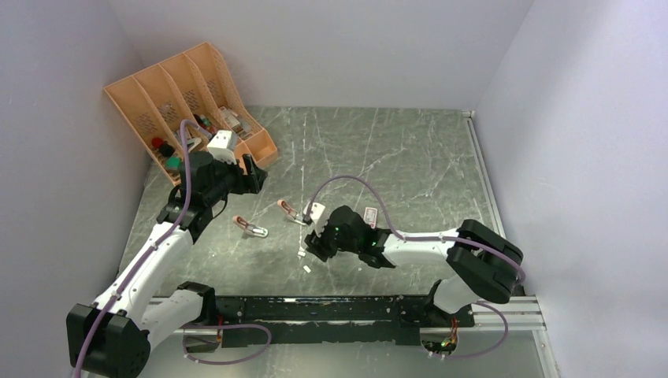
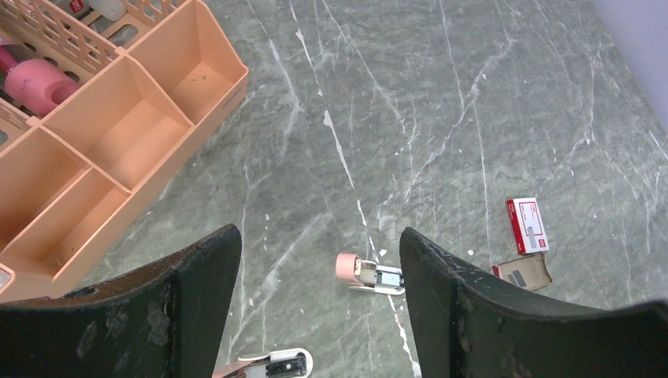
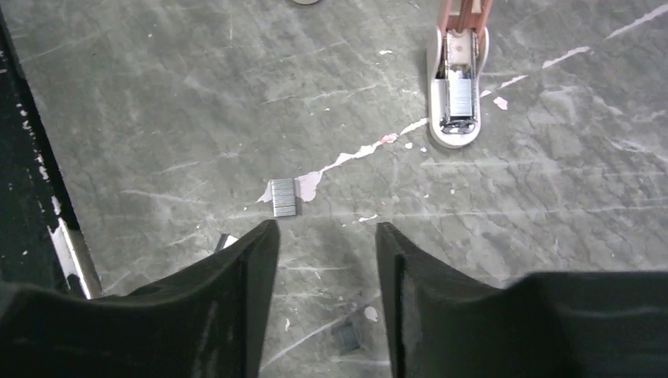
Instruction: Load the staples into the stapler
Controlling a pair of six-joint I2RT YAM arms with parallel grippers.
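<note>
Two small pink-and-white staplers lie opened on the table. The right-hand stapler (image 1: 290, 210) (image 2: 376, 276) has a silver block of staples (image 3: 461, 98) in its channel. The left-hand stapler (image 1: 250, 227) is cut off at the bottom of the left wrist view. A loose staple strip (image 3: 283, 197) lies on the table, another piece (image 3: 345, 339) farther down that view. Over the table my right gripper is part open, bare tabletop visible between its fingers. My left gripper stands wide open and empty near the organizer.
A peach organizer (image 1: 169, 102) with several compartments stands at the back left. A red-and-white staple box (image 2: 528, 226) and an opened brown carton (image 2: 524, 272) lie right of the staplers. A dark rail (image 1: 354, 307) borders the front. The back right of the table is clear.
</note>
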